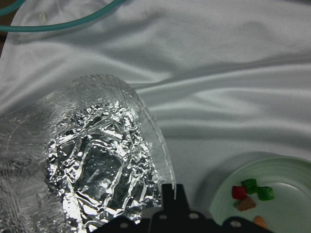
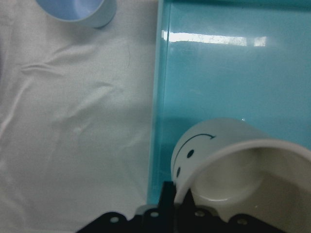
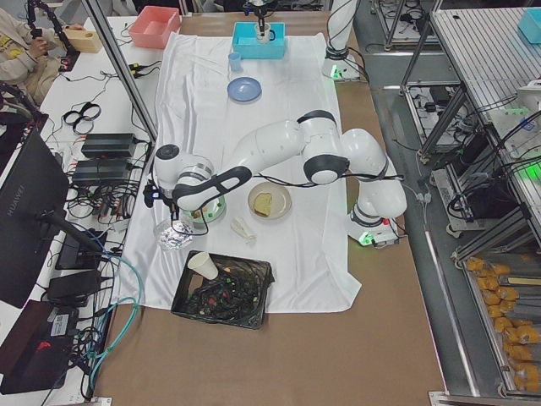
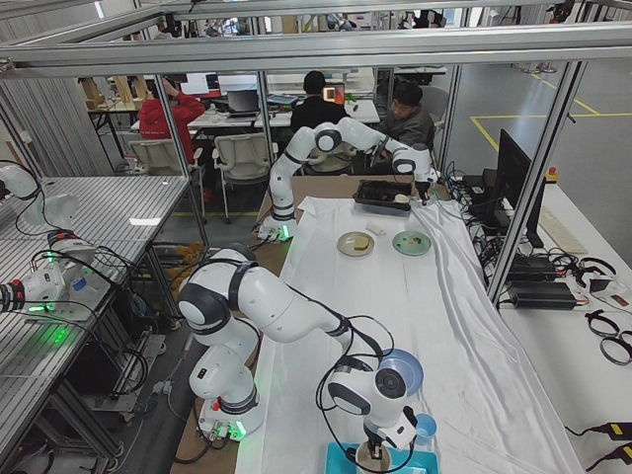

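Note:
A clear plastic bowl (image 1: 29,160) with crumpled foil (image 1: 102,165) in it fills the lower left of the left wrist view. My left gripper is shut on its rim. A green plate (image 1: 291,213) with small food pieces is to its right. My right gripper is shut on the rim of a white smiley mug (image 2: 218,136), which is over or in a blue tray (image 2: 214,73) beside a small blue cup (image 2: 97,14).
A black bin (image 3: 245,313) with a white cup (image 3: 203,264) stands near the cloth's front. A beige plate (image 3: 281,205) and a blue plate (image 3: 243,89) lie on the cloth (image 3: 313,279).

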